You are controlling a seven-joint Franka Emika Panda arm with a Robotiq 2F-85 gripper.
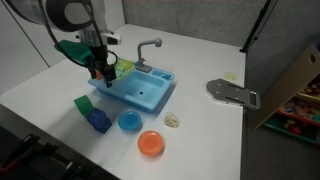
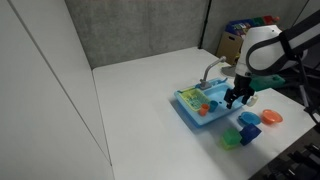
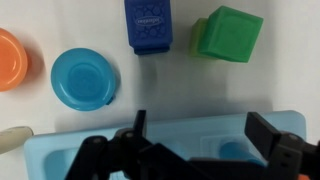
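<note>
My gripper (image 2: 238, 100) hangs over the light blue toy sink (image 2: 219, 117). In the wrist view its dark fingers (image 3: 140, 123) stand wide apart; the gripper is open, and no object shows gripped between them. A blue box (image 3: 148, 25) and a green block (image 3: 230, 35) lie beyond the sink's edge in that view. Beside them are a round blue dish (image 3: 83, 80) and an orange dish (image 3: 10, 60). Small orange and teal items (image 2: 203, 109) sit by the sink's rack, partly hidden by the arm in exterior view 1.
A grey faucet (image 1: 147, 46) rises at the sink's back. A pale yellowish piece (image 1: 171, 120) lies right of the sink, with a grey metal tray (image 1: 232, 93) farther right. White table (image 1: 205, 145) is bare around the orange dish. Shelves with toys (image 1: 295, 100) stand off the table.
</note>
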